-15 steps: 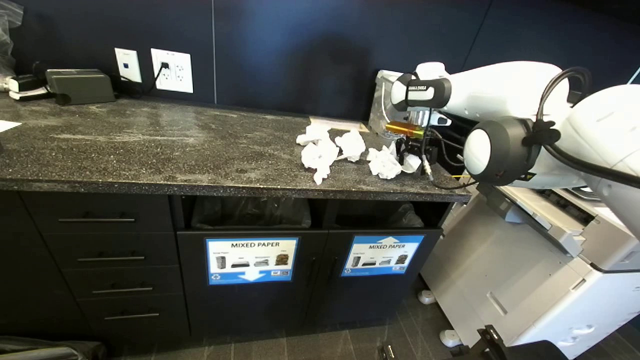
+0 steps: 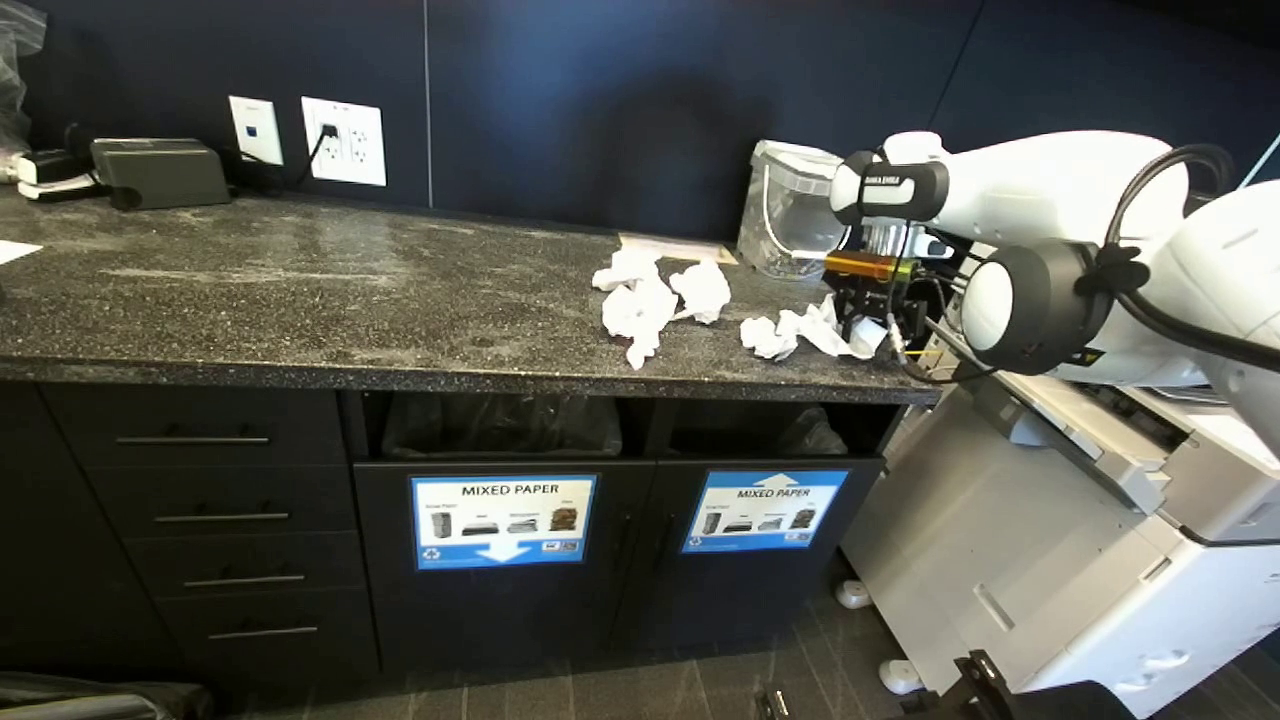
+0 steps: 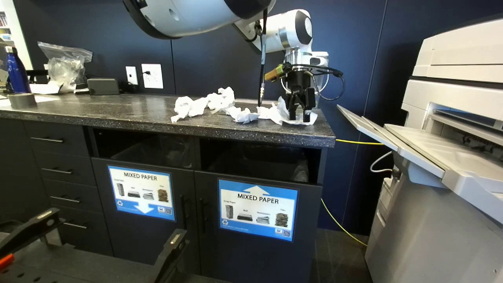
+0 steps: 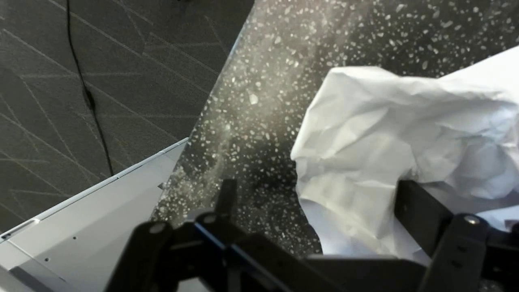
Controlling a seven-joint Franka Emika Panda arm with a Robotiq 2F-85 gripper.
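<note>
My gripper [image 3: 300, 114] points down at the right end of the dark speckled counter, its fingers apart. In the wrist view, one finger [image 4: 421, 214] presses against or into a white crumpled paper [image 4: 360, 141], while the other finger [image 4: 226, 197] stands over bare counter near the edge. Part of that paper lies in the gap between the fingers, not clamped. Exterior view 1 shows the same paper [image 2: 819, 328] stretched out to the left of the gripper, which partly hides it. Several more crumpled papers [image 2: 639, 308] lie further left on the counter.
A clear bucket [image 2: 786, 210] stands against the wall behind the papers. Below the counter are two open bin slots [image 3: 257, 158] with mixed paper signs. To the right stands a printer [image 3: 452, 136]. The counter's left half is mostly clear.
My gripper and arm have moved right, toward the counter's end. The paper beside the gripper is now stretched longer to the right, where it was bunched up before. Other papers stay put.
</note>
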